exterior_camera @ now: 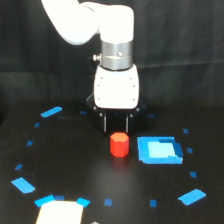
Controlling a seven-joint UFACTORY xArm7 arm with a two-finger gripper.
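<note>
A small red block [119, 145], seemingly many-sided, sits on the dark table in the middle of the camera view. My gripper [117, 124] points straight down just above it in the picture, its dark fingers spread apart. Nothing shows between them, so it stands open. Whether the fingertips are directly over the block or a little behind it I cannot tell. Right of the block lies a blue square [142, 151] with a pale centre.
Blue tape strips lie at the left [22, 185], back left and right [191, 197], with small blue marks scattered about. A cream-coloured object [60, 213] is cut off at the bottom left edge. The table between is mostly clear.
</note>
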